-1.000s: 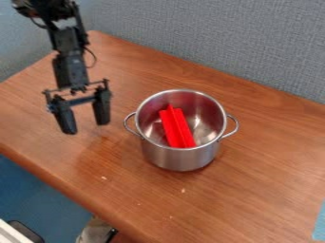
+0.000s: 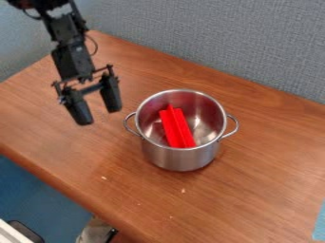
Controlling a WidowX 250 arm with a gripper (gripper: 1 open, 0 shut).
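Note:
A steel pot (image 2: 181,159) with two side handles stands on the wooden table, and a red elongated object (image 2: 178,126) lies inside it. My gripper (image 2: 97,104) hangs to the left of the pot, apart from it, with its two black fingers spread open and nothing between them.
The wooden table (image 2: 254,199) is clear around the pot and to the right. A grey padded wall (image 2: 229,38) runs along the back. The table's front left edge drops to a blue area with some objects at the bottom left.
My gripper has risen and shifted slightly toward the right, turning a little. The pot and the red object have not moved.

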